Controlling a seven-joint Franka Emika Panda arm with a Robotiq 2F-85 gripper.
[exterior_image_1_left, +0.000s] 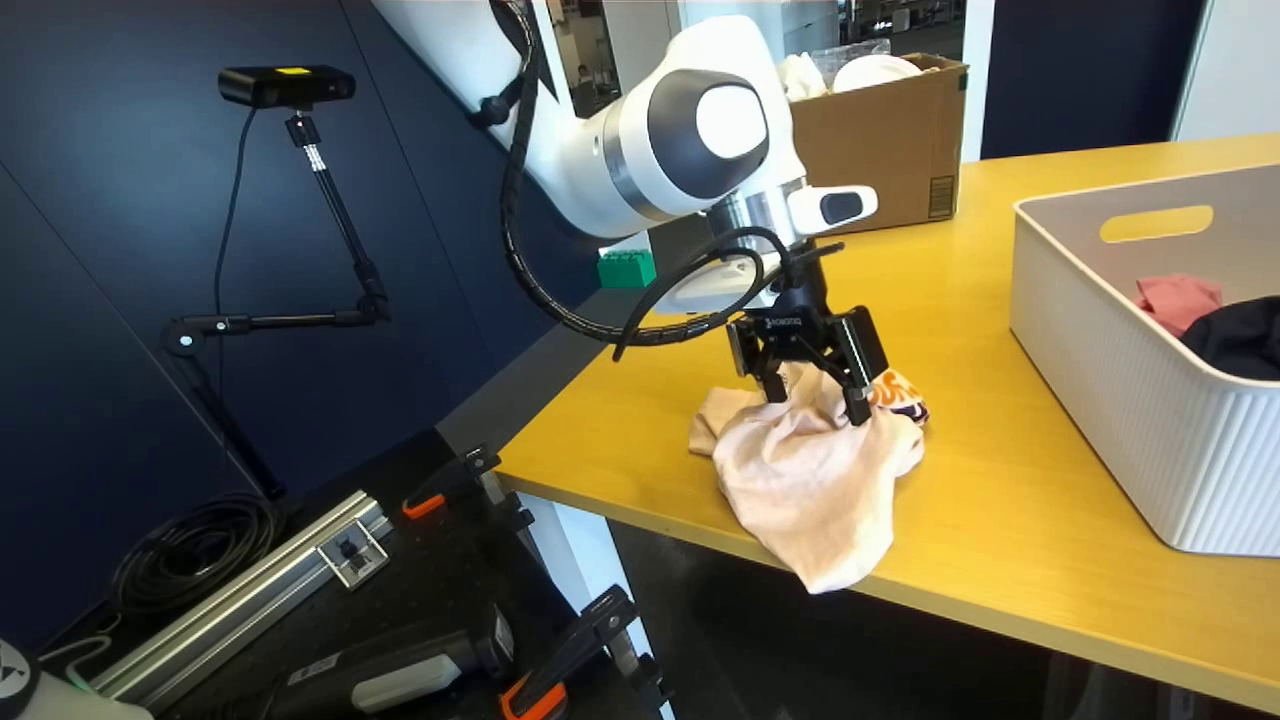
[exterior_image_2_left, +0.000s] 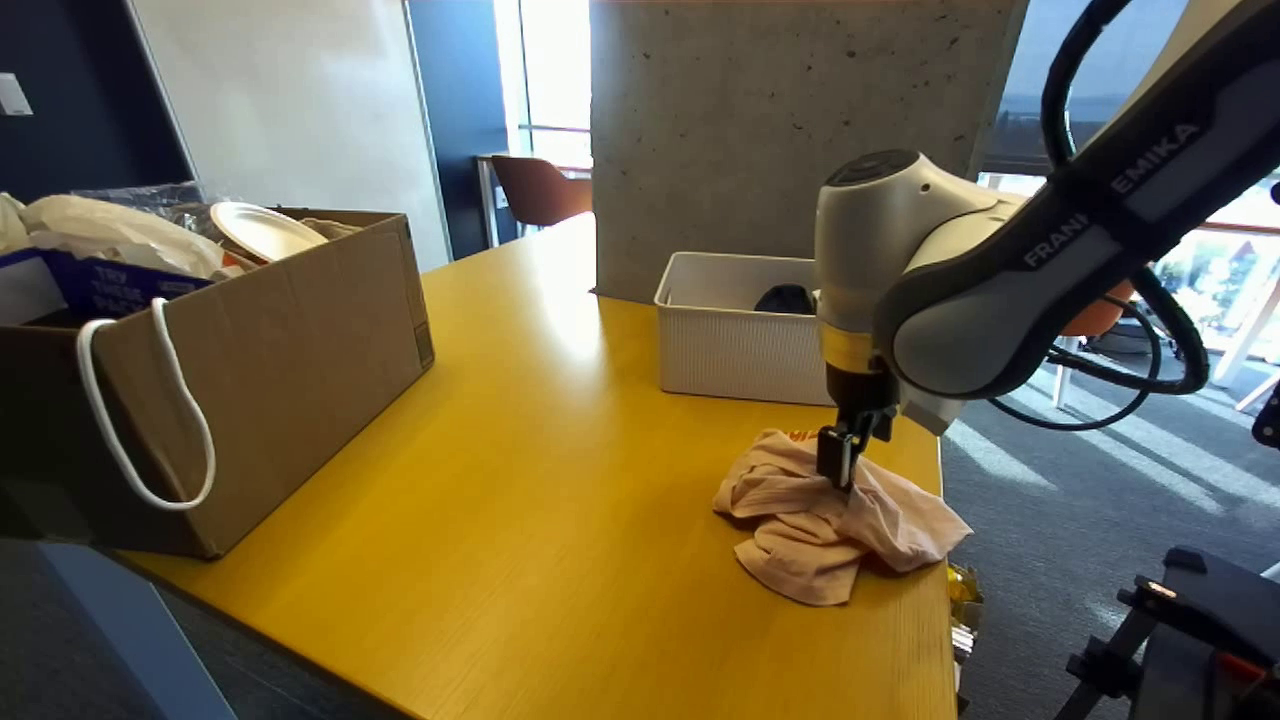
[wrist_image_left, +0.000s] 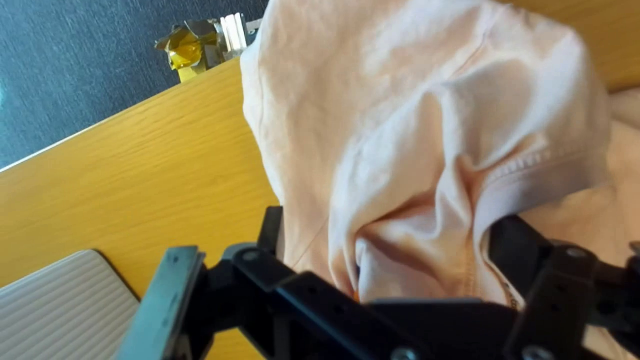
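Note:
A crumpled pale pink cloth, with an orange and navy print at one side, lies on the yellow table and hangs a little over its edge. My gripper is open, its fingertips down at the top of the cloth and spread to either side of some folds. In the second exterior view the gripper reaches the middle of the heap of cloth. Up close in the wrist view, folds of the cloth lie between the open fingers; the right fingertip is partly covered by fabric.
A pale ribbed bin holding a pink and a black cloth stands to the right on the table. At the far end is a full cardboard box. Bare table lies between the box and the cloth.

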